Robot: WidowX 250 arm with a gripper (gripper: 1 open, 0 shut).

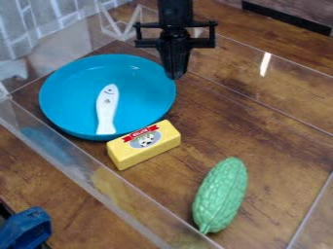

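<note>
A blue plate (143, 97) sits at the left of the wooden table with a white fish-shaped piece (108, 109) on it. A yellow packaged block (143, 145) lies just below the plate, and a green corn-shaped vegetable (220, 195) lies at the lower right. My gripper (174, 70) hangs above the plate's upper right edge. It is shut, with nothing visible between its fingers.
A blue object (23, 230) is at the bottom left corner. Clear partition walls edge the left side. The wooden table (267, 117) is bare across the middle and upper right.
</note>
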